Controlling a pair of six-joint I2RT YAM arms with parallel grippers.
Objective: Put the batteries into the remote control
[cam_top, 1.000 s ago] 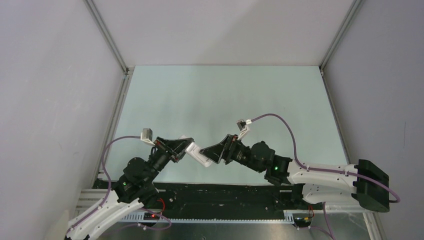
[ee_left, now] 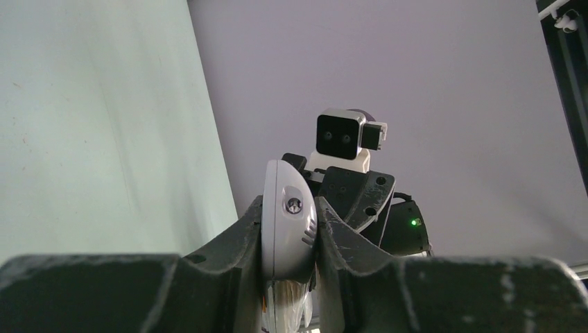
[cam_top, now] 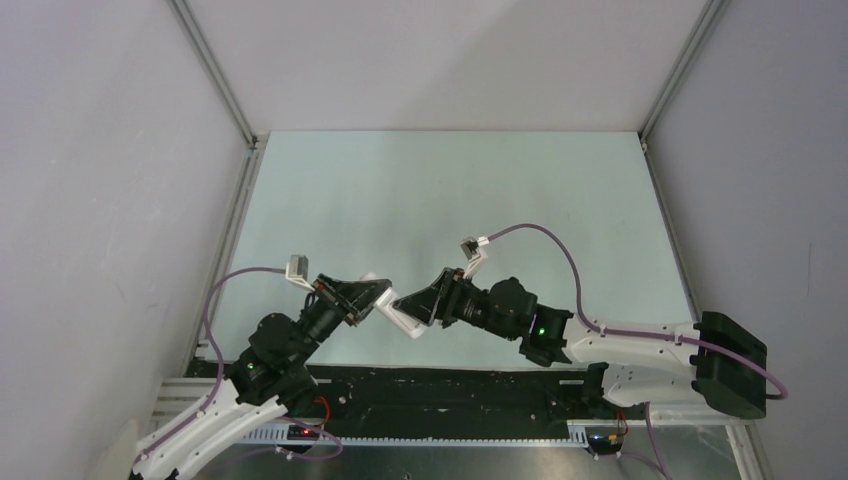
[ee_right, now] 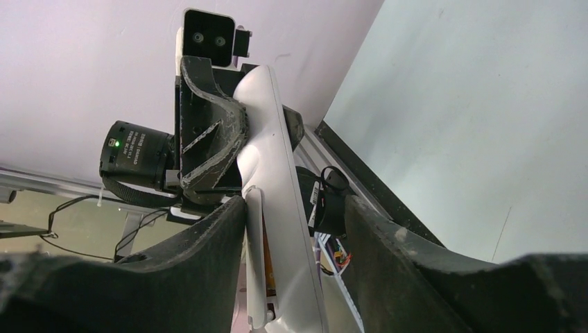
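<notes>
The white remote control [cam_top: 403, 322] is held in the air above the table's front edge. My left gripper is shut on it, one finger against each side. At the remote's other end is my right gripper, partly open. In the right wrist view the remote [ee_right: 288, 208] lies between its fingers; the left finger [ee_right: 232, 232] borders its edge, while a gap separates the right finger [ee_right: 360, 232] from it. A narrow white piece [ee_right: 255, 257] stands off the remote's side, with an orange-brown strip showing in the slot behind it. No separate loose battery can be made out.
The pale tabletop [cam_top: 450, 200] is bare behind both arms. A dark gap [cam_top: 440, 400] runs along the front of the table. Walls close in the left and right sides.
My right gripper and its arm have shifted slightly left, closer along the remote. The left arm and the remote have stayed almost still.
</notes>
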